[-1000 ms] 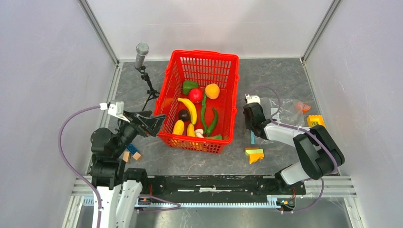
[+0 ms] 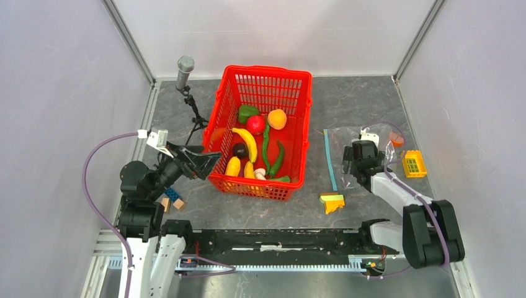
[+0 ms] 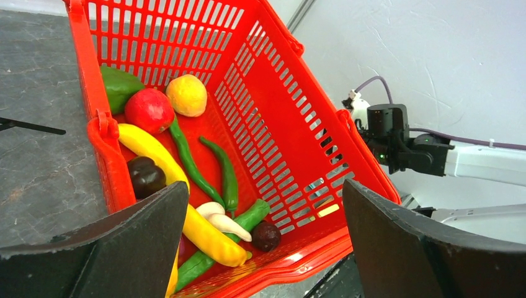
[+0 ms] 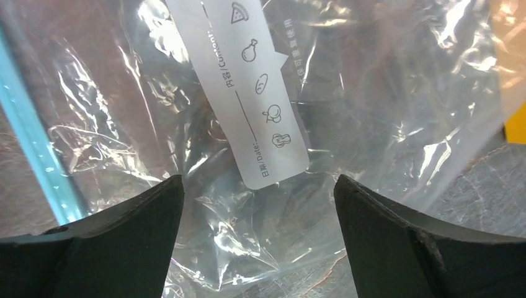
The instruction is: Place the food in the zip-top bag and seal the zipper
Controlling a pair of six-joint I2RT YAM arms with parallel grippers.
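A clear zip top bag [image 2: 340,143] lies flat on the right of the table, its blue zipper strip [image 2: 329,160] along the left edge. In the right wrist view the bag's white label [image 4: 254,105] faces up, and no food shows inside the bag. Over the bag, my right gripper is open and empty. Toy food fills the floor of the red basket [image 2: 298,149], including a banana [image 2: 247,144], a green pepper [image 3: 118,87], a tomato [image 3: 149,110] and an orange fruit [image 3: 187,95]. My left gripper hangs open by the basket's left front corner, holding nothing.
To the right stands a small yellow basket [image 2: 414,164], with an orange piece [image 2: 396,139] beside it. A yellow block piece [image 2: 333,203] lies below the zipper strip. A microphone stand [image 2: 193,105] is left of the red basket, wooden blocks [image 2: 178,203] in front.
My right gripper has moved rightward from the zipper strip to over the bag's middle, uncovering the strip. The left arm has barely moved; the food stays in place.
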